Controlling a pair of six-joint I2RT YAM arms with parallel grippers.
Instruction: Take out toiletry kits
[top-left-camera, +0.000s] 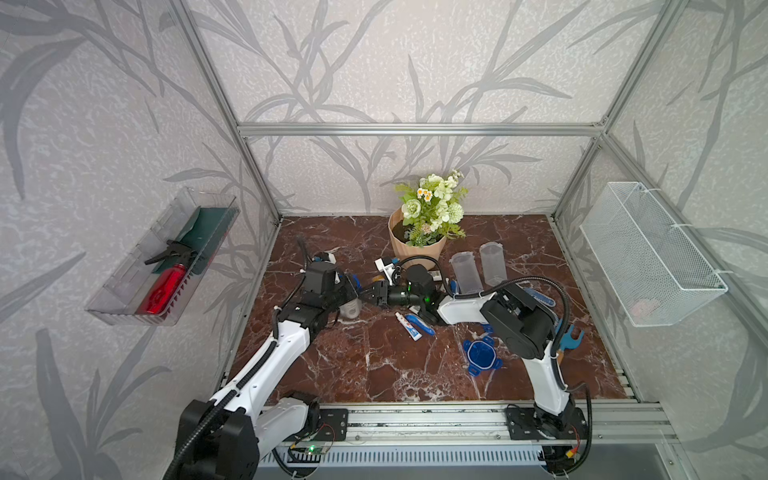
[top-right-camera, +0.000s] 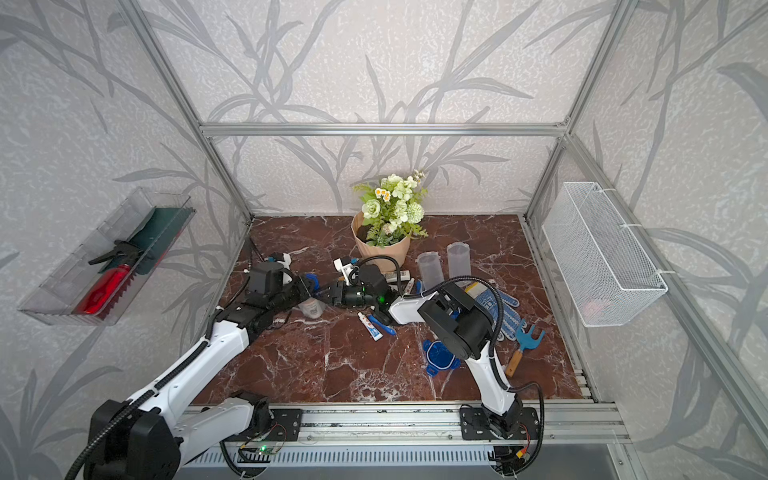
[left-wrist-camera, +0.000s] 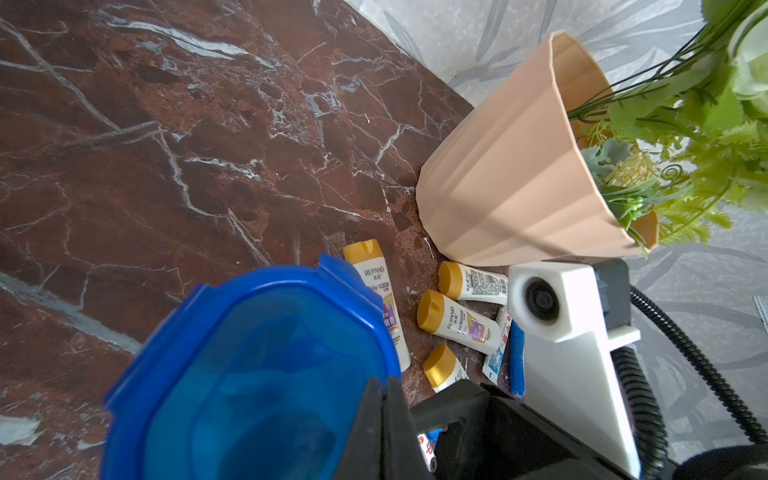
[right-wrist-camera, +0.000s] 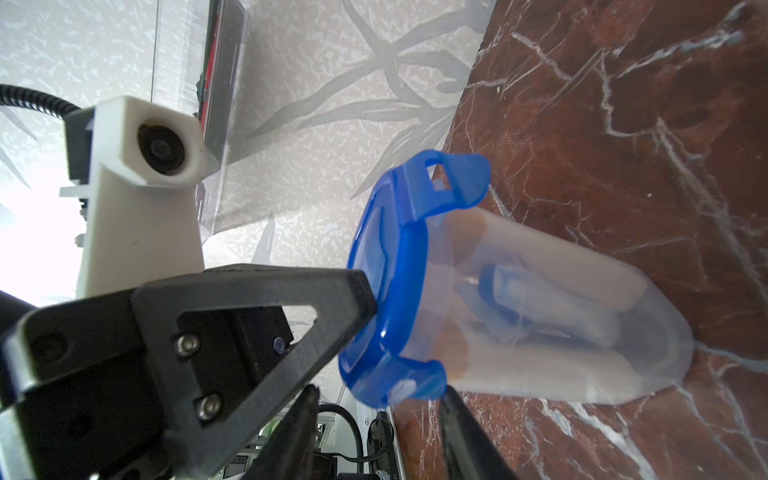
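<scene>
A clear container (right-wrist-camera: 544, 336) with a blue lid (right-wrist-camera: 392, 272) stands on the table between my two grippers. Through its cloudy wall a bluish-white item shows inside. My left gripper is shut at the lid's edge; whether it pinches any of the rim cannot be told. In the right wrist view its black finger touches the lid from the outer side. My right gripper has its blurred fingers apart, on either side of a blue lid tab (right-wrist-camera: 408, 382), with no clear grip on it. In the left view, several yellow-capped bottles (left-wrist-camera: 464, 320) lie beyond the lid.
A flower pot (left-wrist-camera: 512, 160) stands behind the bottles. Toothpaste (top-left-camera: 408, 326) and a blue item (top-left-camera: 421, 324) lie in front of the right arm. Two empty clear cups (top-left-camera: 493, 264) and a loose blue lid (top-left-camera: 481, 355) are at the right. Front-centre table is bare.
</scene>
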